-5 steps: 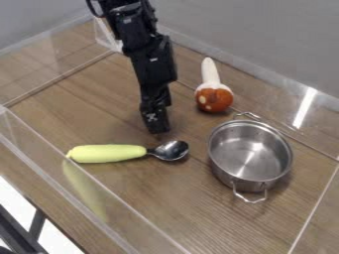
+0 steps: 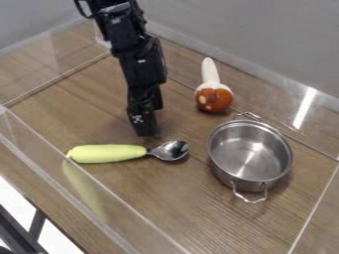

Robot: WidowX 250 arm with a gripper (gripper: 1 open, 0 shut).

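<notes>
The black gripper [image 2: 145, 117] hangs low over the wooden surface, above and behind a spoon with a pale yellow handle [image 2: 106, 154] and steel bowl [image 2: 169, 150]. Its fingertips are dark and seen side-on, so I cannot tell whether it is open or shut. To its right stands a steel pot [image 2: 251, 154] with two handles. Behind the pot, a mushroom-like toy [image 2: 213, 98] with a red-brown part and white stem lies near the back wall.
Pale walls [image 2: 265, 50] bound the back and left, with clear low edges along the sides. The wood surface left of the gripper and in front of the spoon is free.
The gripper has shifted slightly left, toward the camera's left side, over the last second. The spoon, pot and toy look unmoved.
</notes>
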